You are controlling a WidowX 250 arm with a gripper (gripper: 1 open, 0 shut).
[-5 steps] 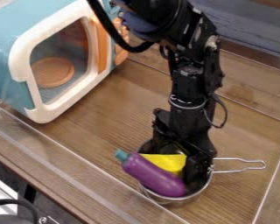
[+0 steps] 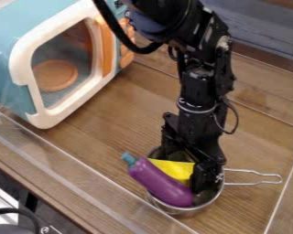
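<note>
My black gripper [image 2: 189, 164] reaches down into a small steel pot [image 2: 183, 209] with a wire handle, at the lower middle of the view. A purple eggplant-like toy [image 2: 161, 183] with a teal tip leans across the pot's left side. Behind it lies a yellow object [image 2: 172, 167], partly hidden by the gripper. The fingers are hidden among these, so I cannot see whether they are open or shut on anything.
A teal and white toy oven [image 2: 27, 73] with an orange disc inside stands at the upper left. Bare wooden tabletop [image 2: 100, 137] lies left of and behind the pot, with the table's edge at the lower left.
My arm has risen very slightly at the gripper; the pot and toys look almost the same.
</note>
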